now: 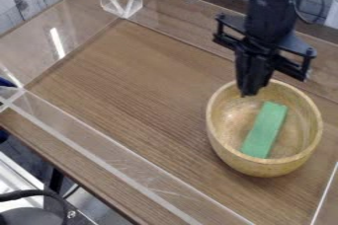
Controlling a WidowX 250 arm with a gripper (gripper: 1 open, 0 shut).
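A wooden bowl sits at the right on the wooden table, with a green rectangular block lying inside it. My gripper hangs just above the back rim of the bowl, dark and pointed downward. I cannot make out anything held between its fingers.
The left and middle of the table are mostly clear. A clear plastic piece stands at the back left. A dark rounded object is at the bottom left corner, cut off by the frame.
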